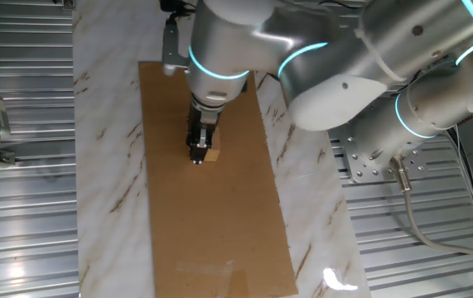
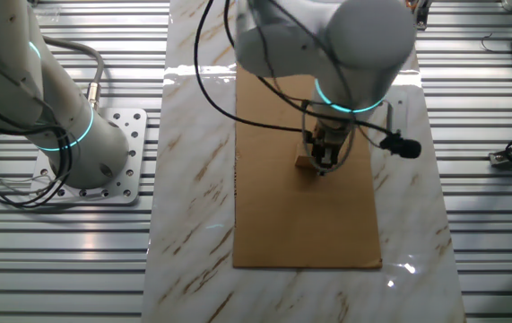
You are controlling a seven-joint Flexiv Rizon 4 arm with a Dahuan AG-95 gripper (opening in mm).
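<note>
A small tan wooden block lies on the brown cardboard sheet, in the upper half of the sheet in exterior view 1. My black gripper points down right beside it and hides much of the block. In exterior view 2 the block shows at the left of the gripper, partly behind cables. Both views are too coarse to show the gap between the fingers, or whether they touch the block.
White marble-patterned tabletop borders the cardboard, clear of objects. Slotted metal rails flank it. The arm's base plate is bolted to one side. Loose black cables hang around the wrist. The lower cardboard is empty.
</note>
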